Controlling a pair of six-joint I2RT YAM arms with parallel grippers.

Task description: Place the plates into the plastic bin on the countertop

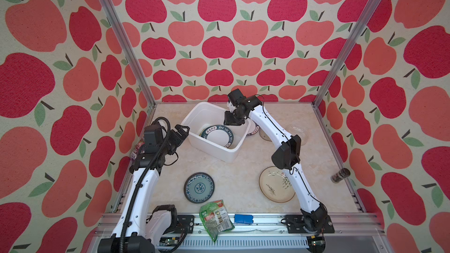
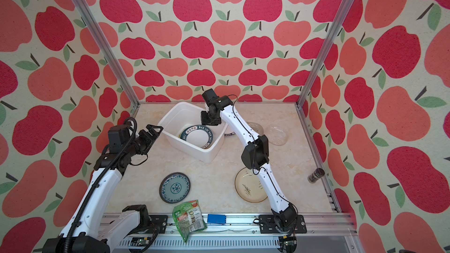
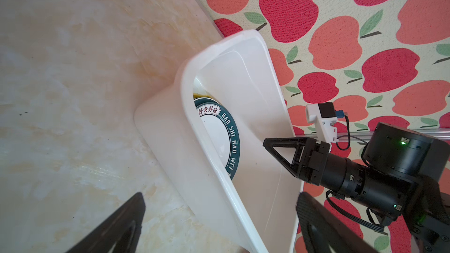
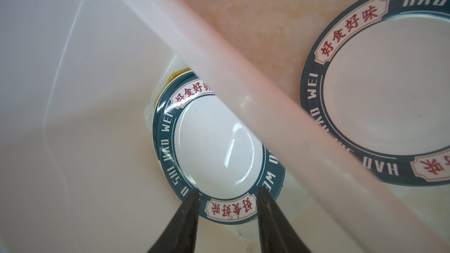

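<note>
A white plastic bin (image 1: 206,150) stands at the back, holding stacked plates with a dark lettered rim (image 4: 218,145). My right gripper hangs over the bin with parted fingers, nothing between them. Another such plate (image 4: 375,84) lies just outside the bin's right wall. My left gripper is open and empty beside the bin's left end. A blue-patterned plate (image 1: 198,187) lies at front left, a beige plate (image 1: 274,185) at front right.
At back right are a tan plate, partly behind my right arm, and a clear dish (image 2: 279,135). A cylinder (image 1: 339,175) stands at the right edge. A green packet (image 1: 215,217) lies on the front rail. The middle front of the counter is clear.
</note>
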